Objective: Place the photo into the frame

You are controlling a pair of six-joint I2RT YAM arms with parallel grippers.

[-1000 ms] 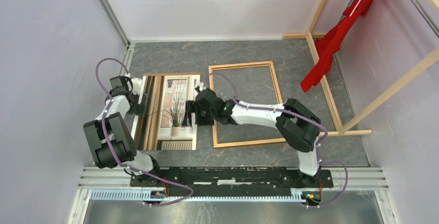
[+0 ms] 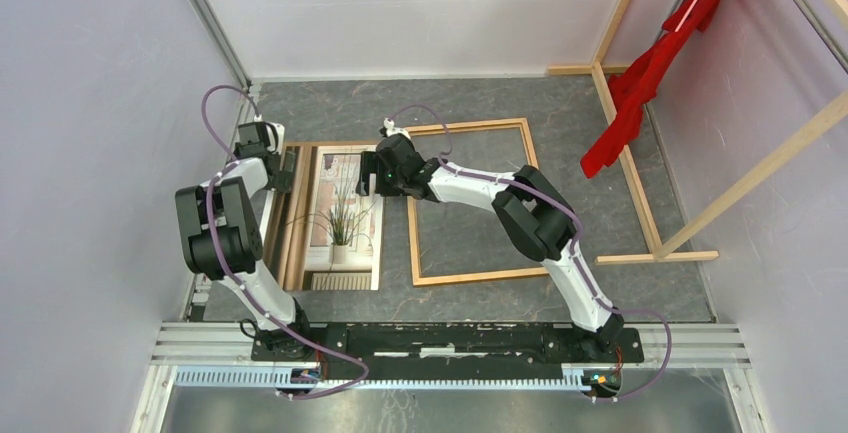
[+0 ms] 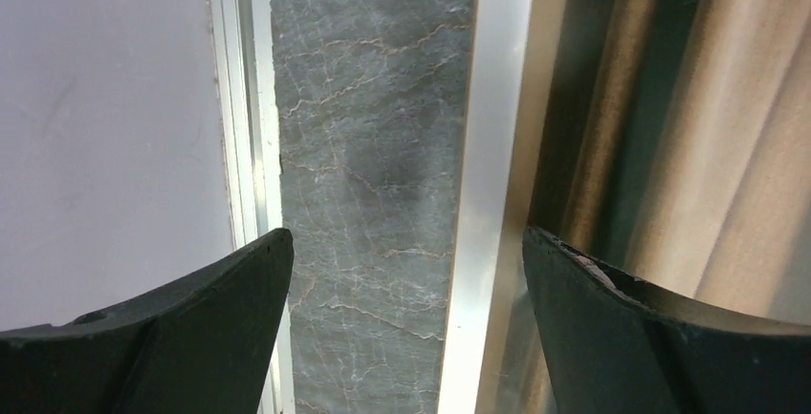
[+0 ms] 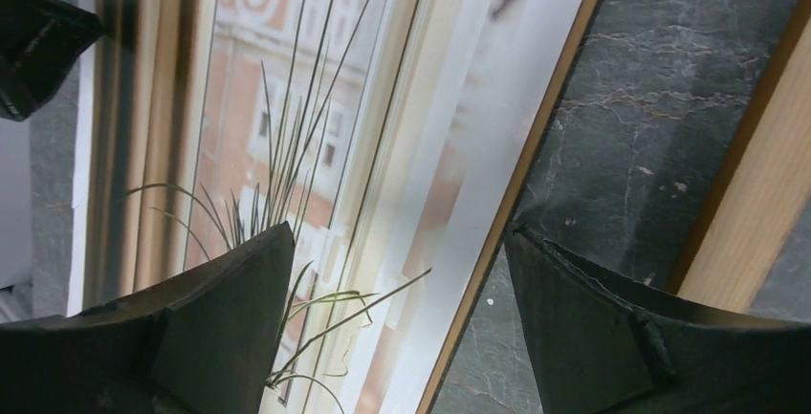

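Note:
The photo (image 2: pixel 330 253), a printed picture of a plant by a window, lies flat at the left in the top view. The empty wooden frame (image 2: pixel 470 275) lies to its right. My left gripper is open over the photo's left edge (image 3: pixel 483 194), with that edge between its spread fingers as seen from above. My right gripper is open over the photo's right edge (image 4: pixel 507 165), fingers spread. Whether either gripper touches the photo is unclear.
A wooden stand (image 2: pixel 635 193) with a red garment (image 2: pixel 650 83) occupies the right side. The left wall (image 3: pixel 115 127) is close beside my left gripper. Grey floor (image 2: pixel 330 108) is clear behind the photo.
The left gripper has shifted back and slightly rightward over the photo's left edge.

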